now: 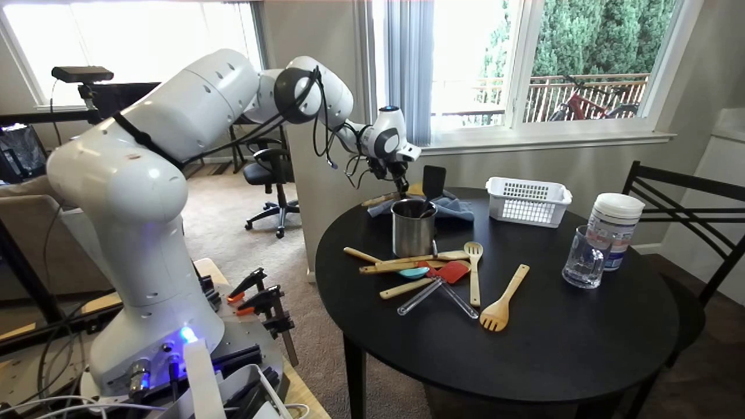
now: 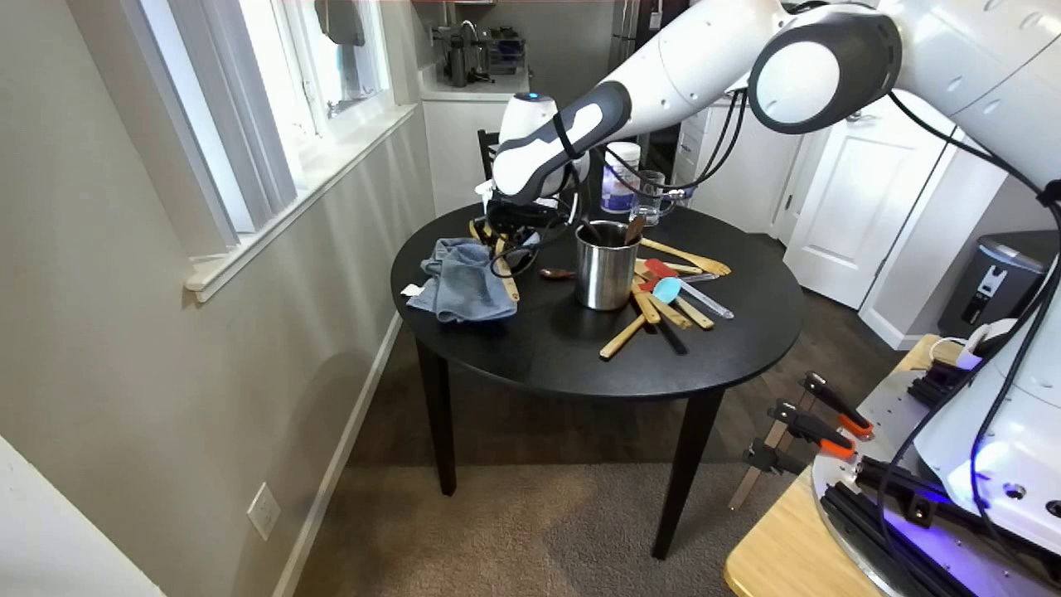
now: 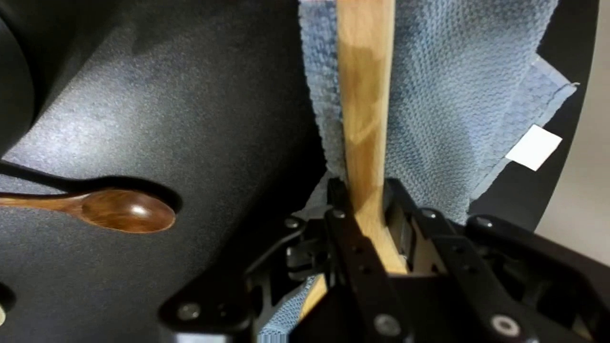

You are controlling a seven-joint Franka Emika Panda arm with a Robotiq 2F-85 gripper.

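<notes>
A wooden utensil's pale flat handle (image 3: 366, 97) runs between the fingers of my gripper, which is shut on it. In exterior view 2 the handle (image 2: 506, 267) slants over a crumpled blue towel (image 2: 463, 283). Behind the metal pot in exterior view 1, the gripper (image 1: 401, 183) is just above the towel (image 1: 454, 207). The far end of the utensil is mostly hidden by the gripper.
The metal pot (image 1: 412, 230) holds a black spatula (image 1: 433, 183) and other utensils. A dark wooden spoon (image 3: 127, 210) lies near the towel. Several utensils are strewn before the pot. A white basket (image 1: 528, 202), glass mug (image 1: 585, 259) and white-lidded tub (image 1: 614, 227) stand rightward.
</notes>
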